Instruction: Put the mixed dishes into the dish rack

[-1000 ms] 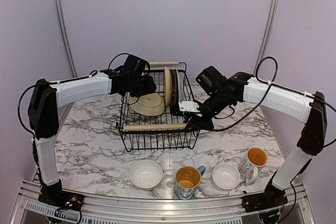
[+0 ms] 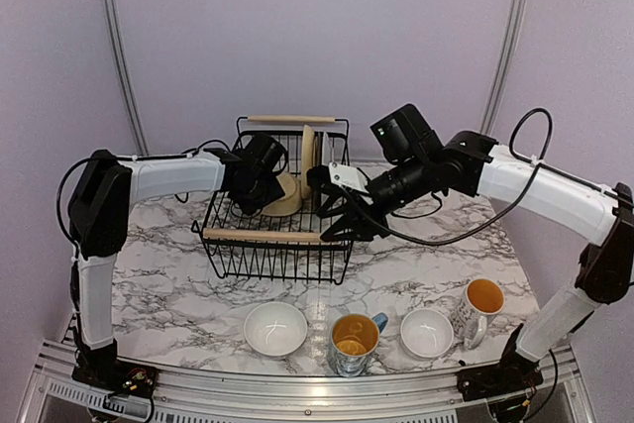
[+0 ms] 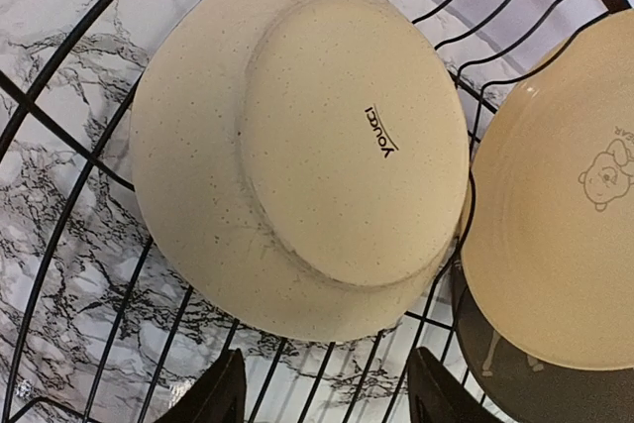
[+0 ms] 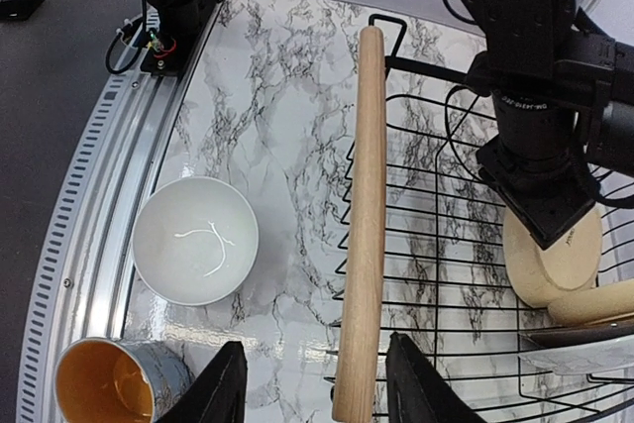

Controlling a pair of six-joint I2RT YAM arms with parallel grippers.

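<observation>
The wire dish rack (image 2: 272, 237) holds a cream bowl (image 3: 347, 136), bottom toward the left wrist camera, beside upright plates (image 2: 307, 156). My left gripper is over that bowl, fingers apart with nothing seen between them. My right gripper stands open at the rack's front wooden handle (image 4: 369, 175). Along the front of the table are a white bowl (image 2: 275, 329), a blue-handled mug (image 2: 354, 349), a small white bowl (image 2: 427, 334) and a mug with orange inside (image 2: 480, 309).
Bare marble (image 2: 158, 274) lies left and right of the rack. A metal rail (image 2: 307, 383) runs along the front edge, and walls enclose the back and sides.
The rack and its dishes shifted left from one second ago. My left gripper moved lower; my right gripper moved left.
</observation>
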